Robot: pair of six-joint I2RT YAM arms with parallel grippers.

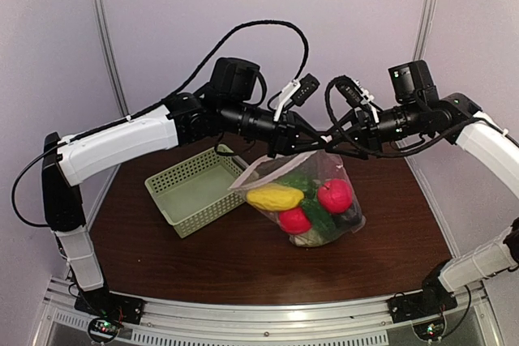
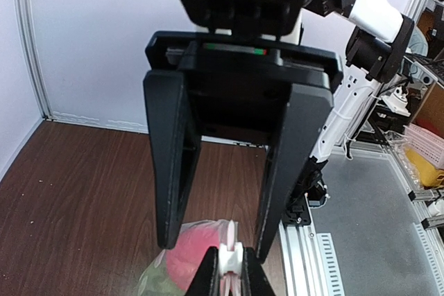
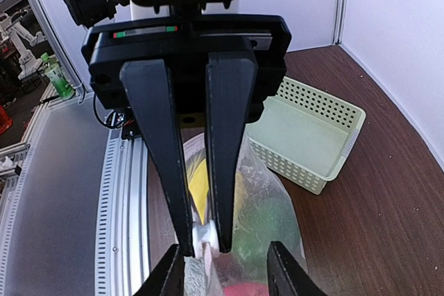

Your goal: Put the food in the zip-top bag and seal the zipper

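A clear zip top bag (image 1: 268, 169) hangs over the table with food inside: a yellow piece (image 1: 274, 197), red pieces (image 1: 335, 195) and green ones (image 1: 321, 221). My left gripper is shut on the white zipper slider at the bag's top edge; the right wrist view also shows its fingers (image 3: 220, 171) closed around that slider. Facing it, my right gripper is part open, its fingertips apart on either side of the bag's top strip (image 3: 210, 274). From above, both grippers almost meet. How much of the zipper is closed cannot be told.
Behind and left of the bag stands an empty green basket (image 1: 185, 221), close to the bag's left edge. The brown table (image 1: 389, 216) is bare to the right and in front.
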